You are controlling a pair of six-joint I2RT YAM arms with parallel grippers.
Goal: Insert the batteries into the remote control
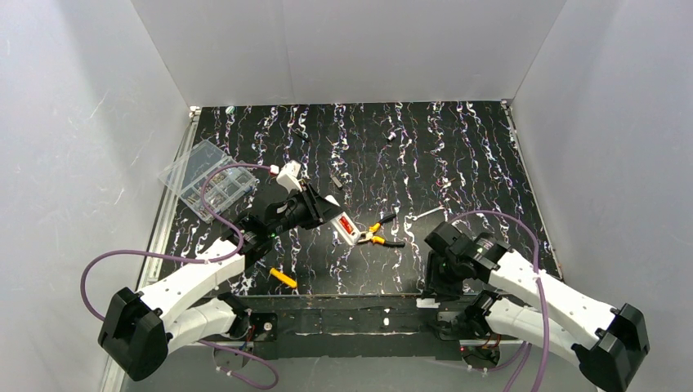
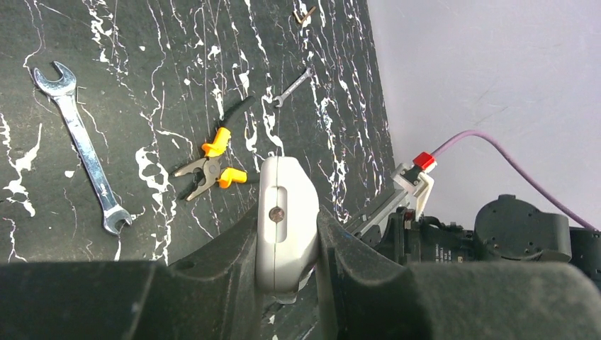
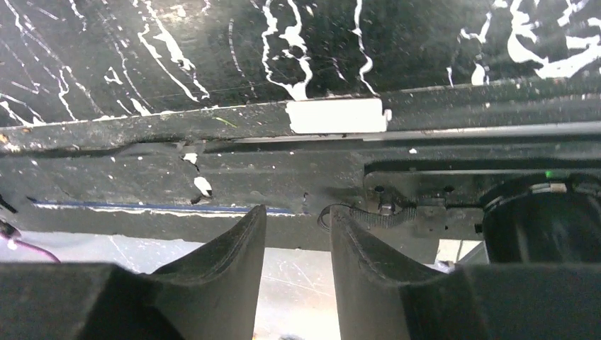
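My left gripper (image 1: 327,212) is shut on one end of the white remote control (image 1: 349,233), which it holds above the table. The top view shows red batteries (image 1: 346,226) lying in the remote's open compartment. Only the remote's white shell (image 2: 285,205) with a screw faces the left wrist camera. At the table's front edge, a small white cover piece (image 3: 337,116) lies flat along the dark ledge. My right gripper hovers near this piece, its fingers (image 3: 248,248) parted with nothing between them.
Orange-and-black pliers (image 1: 380,233) and a small wrench (image 1: 427,213) lie right of the remote. A clear parts box (image 1: 214,181) stands at the left, a yellow-handled tool (image 1: 283,278) in front. The far right of the table is mostly clear.
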